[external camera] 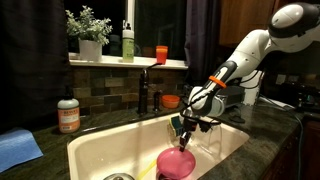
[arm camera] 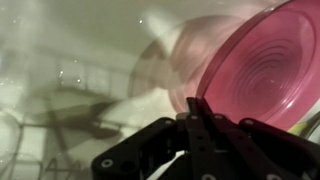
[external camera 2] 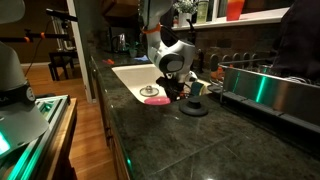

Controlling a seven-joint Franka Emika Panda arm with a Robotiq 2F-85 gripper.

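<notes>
A pink bowl [external camera: 175,163] is in the white sink, tilted with its inside toward the camera in exterior view 1. My gripper [external camera: 184,147] is at its upper rim. From the wrist view, the gripper is shut on the rim of the pink bowl [arm camera: 265,65], whose ringed inside fills the upper right. Exterior view 2 has the bowl [external camera 2: 157,100] low in the sink area, beside the arm. Whether its underside touches the basin cannot be told.
The white sink [external camera: 112,150] has a drain fitting at its front and a yellow item [external camera: 149,169] near the bowl. A black faucet [external camera: 143,95] rises behind. A soap bottle [external camera: 68,112] stands left, an orange bowl [external camera: 171,102] behind. Dark counter [external camera 2: 210,145] lies largely clear.
</notes>
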